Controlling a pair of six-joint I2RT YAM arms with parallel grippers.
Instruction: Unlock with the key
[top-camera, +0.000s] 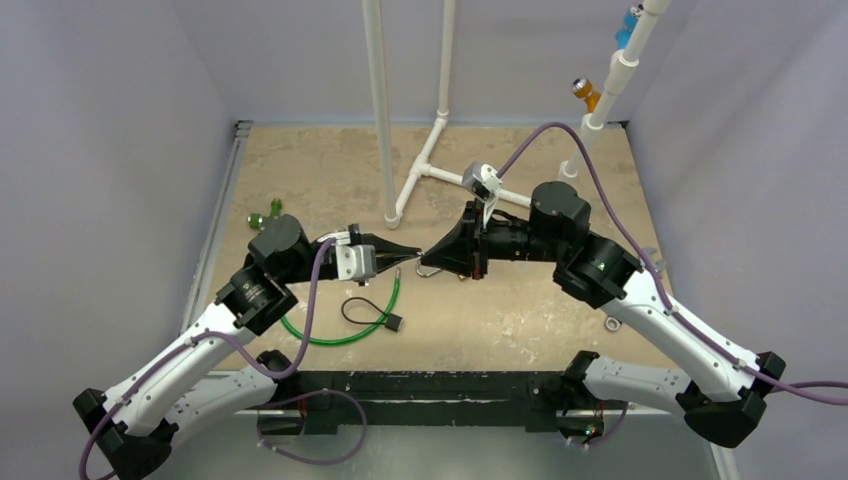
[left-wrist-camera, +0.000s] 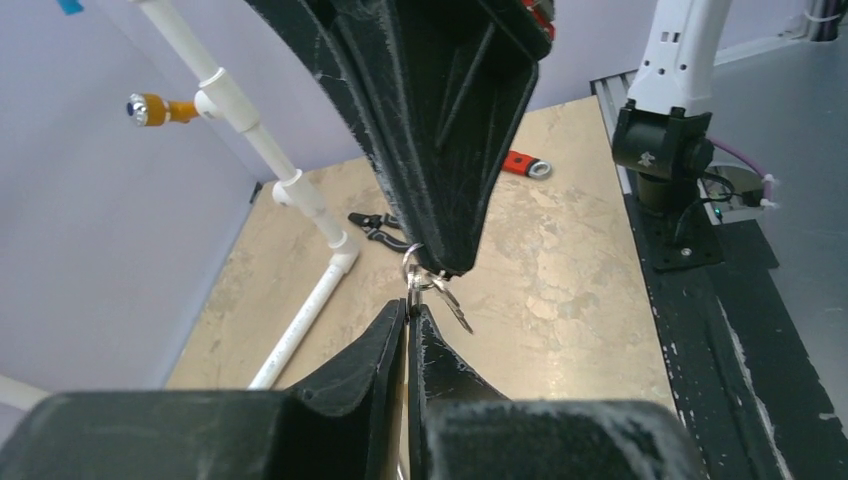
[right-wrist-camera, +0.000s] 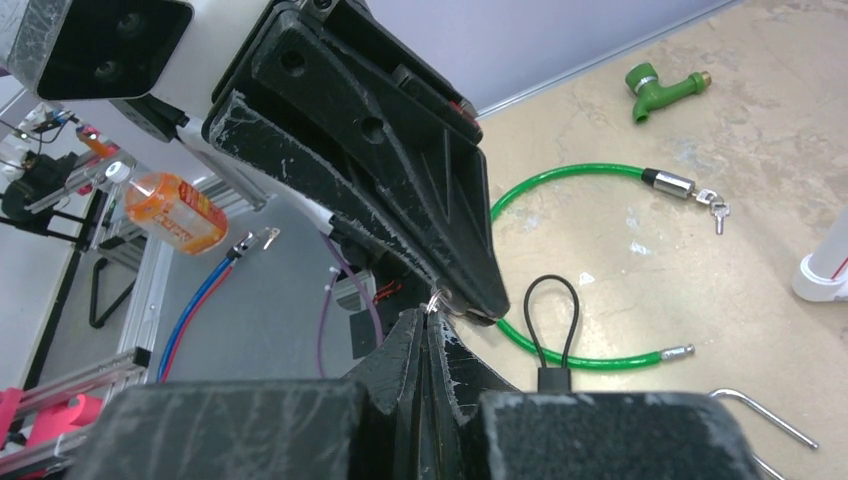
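Observation:
A small set of silver keys on a ring (left-wrist-camera: 440, 290) is between the meeting tips of both grippers. My left gripper is shut, with a thin silver piece of the set between its fingertips. Facing it, my right gripper (top-camera: 424, 260) is shut at the other side of the set; in the right wrist view the ring (right-wrist-camera: 436, 300) rises from its fingertips. The green cable lock (right-wrist-camera: 560, 172) lies curved on the board, its silver cylinder (right-wrist-camera: 672, 184) at one end with other keys (right-wrist-camera: 715, 207) beside it.
A black looped cord (right-wrist-camera: 553, 310) lies by the green cable. Further off are a green tap (right-wrist-camera: 665, 92), a brass padlock with a long bent shackle (right-wrist-camera: 765, 415), and pliers (left-wrist-camera: 382, 230). White pipes (top-camera: 420, 168) stand behind the grippers. The board's front right is mostly clear.

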